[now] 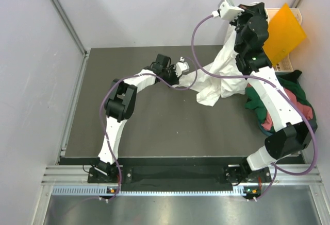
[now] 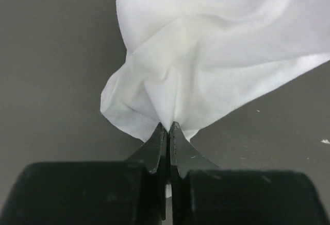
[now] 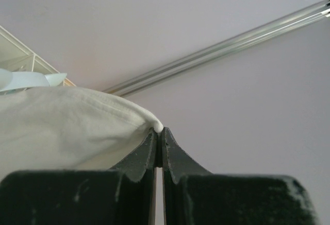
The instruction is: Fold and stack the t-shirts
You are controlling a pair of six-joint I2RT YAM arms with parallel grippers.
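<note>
One white t-shirt [image 1: 223,75] hangs and drapes from the back right toward the middle of the table, its lower part spread loosely on the surface. In the left wrist view, my left gripper is shut on a gathered edge of the white cloth [image 2: 206,65], close above the table. My right gripper is raised at the back right and shut on a corner of the same shirt, whose stretched fabric [image 3: 72,127] runs off to the left in the right wrist view. From above, the right fingertips are hard to make out.
Green and pink garments [image 1: 276,103] lie crumpled in a bin at the right. Behind it stand a cream basket [image 1: 296,15] and an orange-yellow panel [image 1: 283,34]. Bare grey table [image 1: 154,127] fills the left and front. Purple cables loop over both arms.
</note>
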